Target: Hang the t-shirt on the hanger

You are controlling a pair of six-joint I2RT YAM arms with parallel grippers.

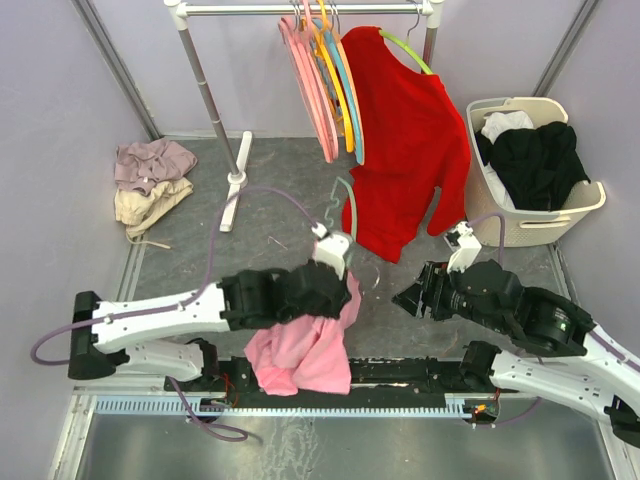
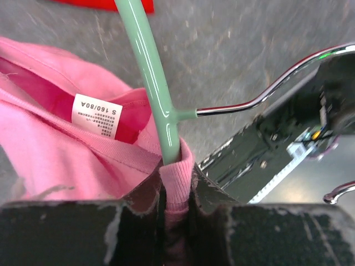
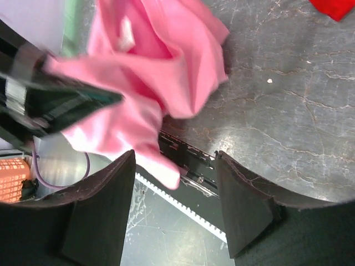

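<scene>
A pink t-shirt (image 1: 305,358) hangs below my left gripper (image 1: 346,285), its lower part over the dark strip at the table's front. In the left wrist view my left gripper is shut on the shirt's pink collar edge, which wraps the green hanger (image 2: 152,72) just by its hook. The hanger's metal hook (image 2: 260,98) points off to the right, and a white label (image 2: 96,116) shows inside the shirt. My right gripper stands part open and apart from the shirt, with nothing between its fingers; the shirt (image 3: 150,72) lies beyond it.
A rack (image 1: 230,10) at the back bears several empty hangers (image 1: 322,80) and a red garment (image 1: 405,130). A laundry basket (image 1: 530,228) stands at the right, folded clothes (image 1: 150,185) at the left. Grey floor between is clear.
</scene>
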